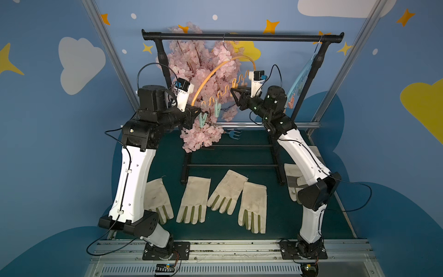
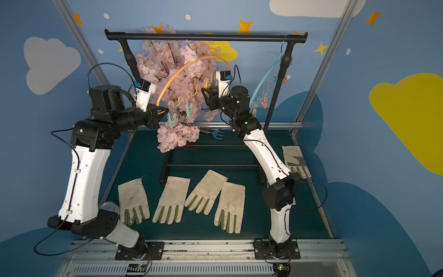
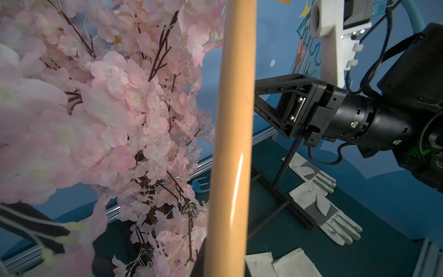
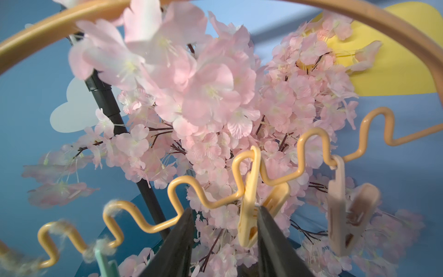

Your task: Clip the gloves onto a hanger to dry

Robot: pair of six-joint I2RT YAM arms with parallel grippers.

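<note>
An orange hanger [image 1: 208, 77] with wavy bottom bar hangs from the rack. Mint clips [image 1: 203, 119] and yellow clips [image 4: 249, 207] hang on it. My left gripper [image 1: 195, 111] is shut on the hanger's end, whose tube [image 3: 230, 138] fills the middle of the left wrist view. My right gripper [image 1: 235, 92] is at the wavy bar; in the right wrist view its blurred fingertips [image 4: 180, 230] stand below a yellow clip, and whether they grip anything is unclear. Beige gloves [image 1: 193, 198] lie on the green table, several along the front, others at the right.
A black rack [image 1: 244, 37] spans the back, with pink blossom branches [image 2: 170, 64] behind the orange hanger. A blue hanger [image 2: 263, 87] with clips hangs at the right. A blue fork-like tool [image 2: 217, 134] lies near the back wall. The right arm stretches above the right-side gloves.
</note>
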